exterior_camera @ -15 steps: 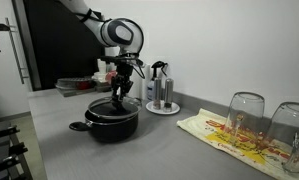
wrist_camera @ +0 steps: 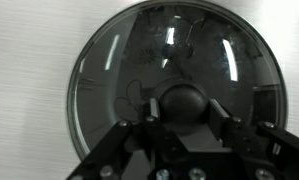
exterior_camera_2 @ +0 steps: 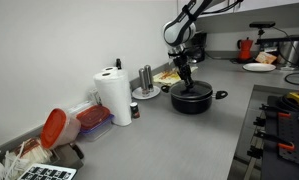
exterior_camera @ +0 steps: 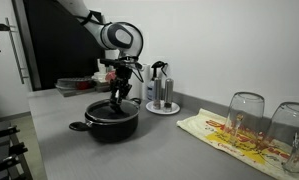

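Note:
A black two-handled pot point(exterior_camera: 111, 125) stands on the grey counter, and a dark glass lid point(exterior_camera: 110, 109) rests over its opening. Seen from above in the wrist view, the round lid point(wrist_camera: 119, 80) has a black knob point(wrist_camera: 183, 103) near its middle. My gripper is shut on that knob, a finger on either side. In exterior view 2 the gripper point(exterior_camera_2: 185, 85) points down onto the lid from above. The pot's inside is hidden beneath the lid.
Two upturned glasses point(exterior_camera: 245, 112) stand on a yellow patterned cloth point(exterior_camera: 214, 131) at the right. Behind the pot are grinders on a white plate point(exterior_camera: 163, 108). A paper towel roll point(exterior_camera_2: 113, 97) and food containers with red lids lie left in exterior view 2. The front counter is clear.
One second ago the lid was tilted and raised a little in the gripper. It has come down and lies flatter over the pot.

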